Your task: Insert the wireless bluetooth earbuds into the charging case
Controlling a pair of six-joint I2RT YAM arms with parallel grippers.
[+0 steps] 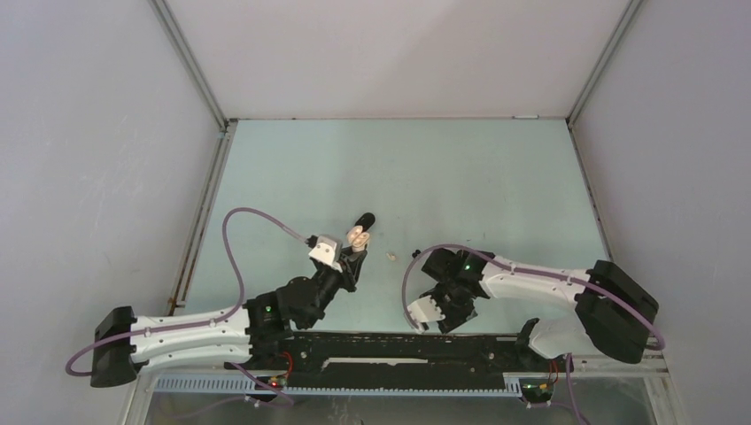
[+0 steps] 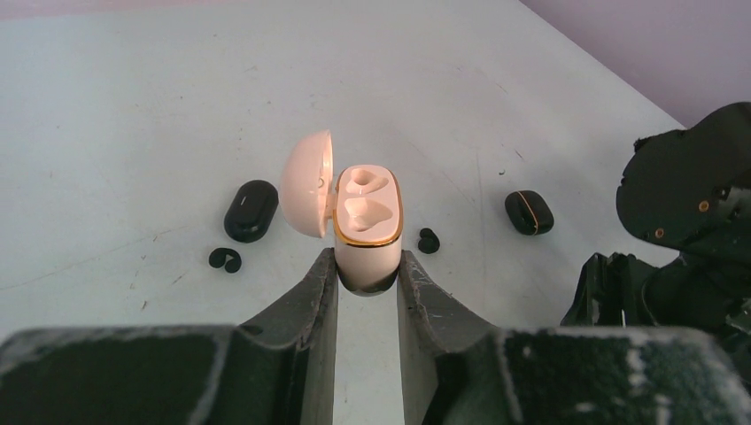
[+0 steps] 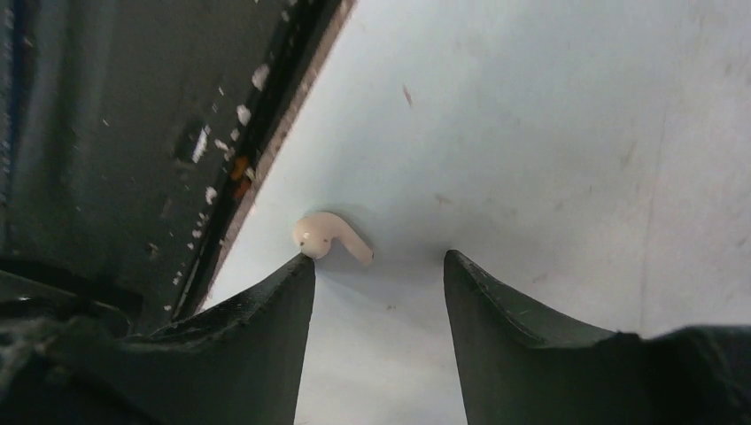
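Observation:
My left gripper [image 1: 351,258] holds the open cream charging case [image 2: 367,229] upright, lid raised and both wells empty, shut on its lower body. My right gripper is low at the table's front edge, open, with a cream earbud [image 3: 319,235] just beyond its left finger; whether they touch I cannot tell. A second small cream piece [image 1: 390,256] lies on the table between the two arms in the top view.
A black oblong case [image 2: 251,210], small black earbuds [image 2: 224,258], another black piece [image 2: 429,241] and a black rounded case [image 2: 529,212] lie on the table. The back of the table [image 1: 398,155] is clear.

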